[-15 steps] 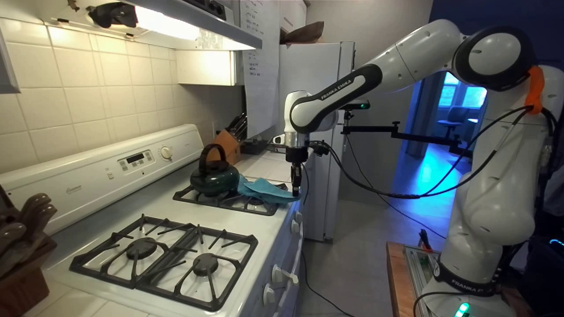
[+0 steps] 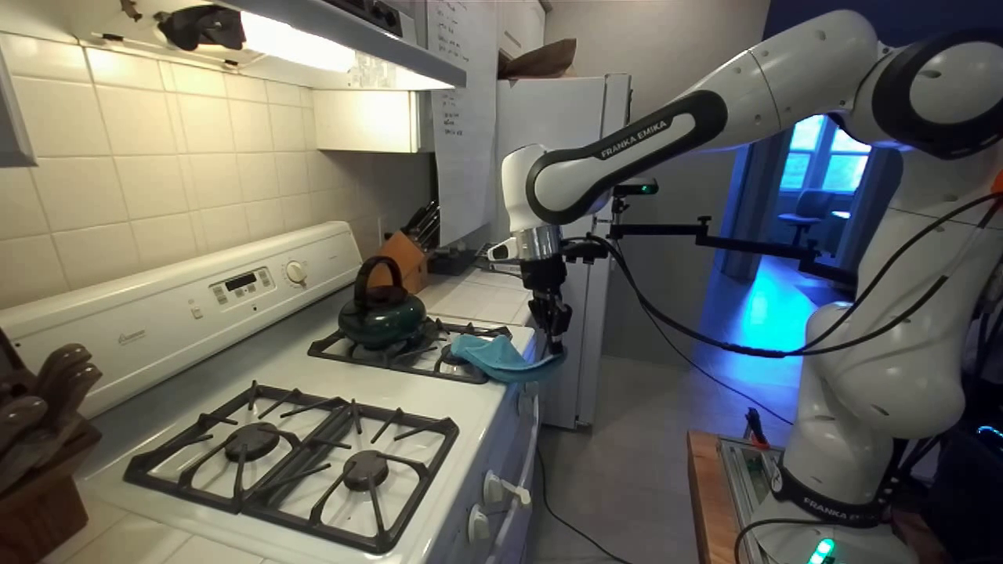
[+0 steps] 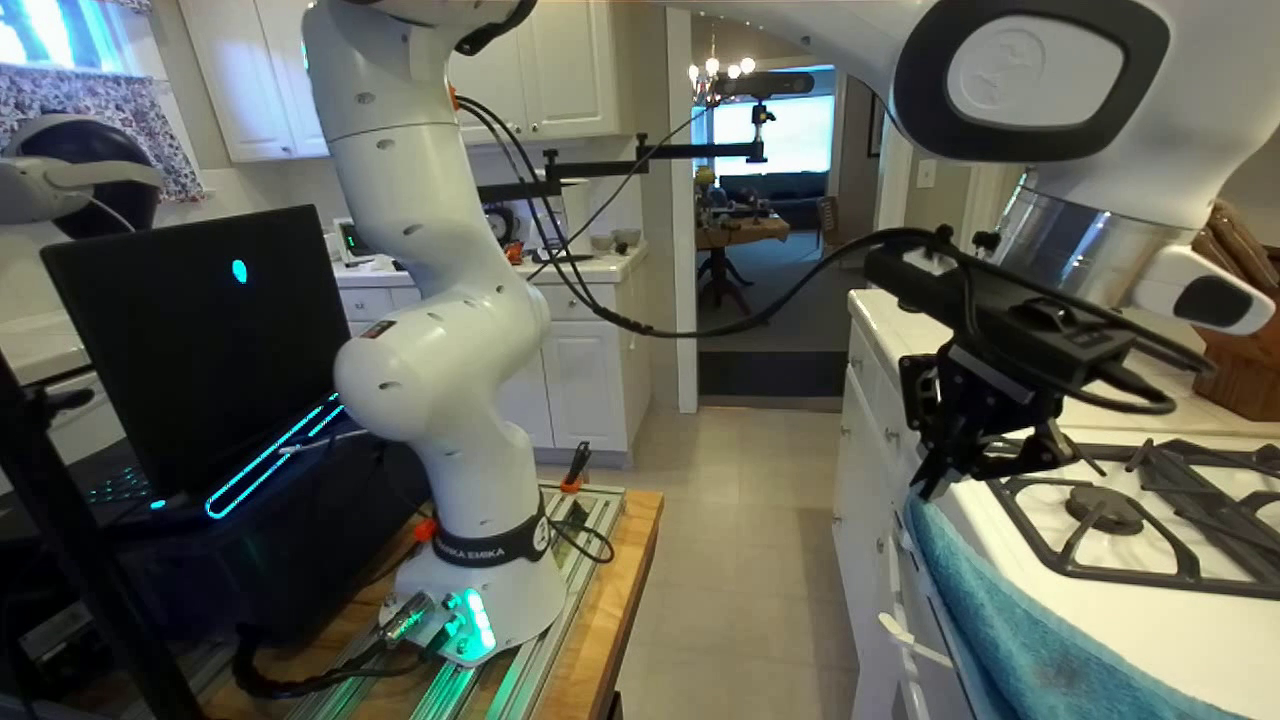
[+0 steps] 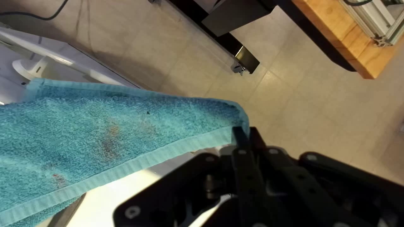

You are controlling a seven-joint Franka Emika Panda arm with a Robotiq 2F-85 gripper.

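A blue towel [image 2: 503, 358] lies partly over the front of the far right burner, its near end reaching past the stove's front edge. My gripper [image 2: 556, 348] points down at that end and is shut on the towel's corner. In the wrist view the towel [image 4: 113, 128] stretches left from my fingertips [image 4: 242, 134], with a light woven border and a few reddish-brown stains. Exterior view 2 shows the towel [image 3: 1020, 624] hanging from under the gripper [image 3: 930, 486] along the stove edge. The towel's far end on the burner shows only in part.
A dark green kettle [image 2: 382, 319] stands on the back burner beside the towel. The black grates [image 2: 353, 470] in front are empty. Stove knobs and a handle [image 2: 517, 492] jut from the stove front. Open floor [image 3: 744, 540] lies between stove and robot base.
My gripper has moved right, away from the kettle and beyond the stove's front edge. The towel has slid along with it, and its far end has come away from beside the kettle.
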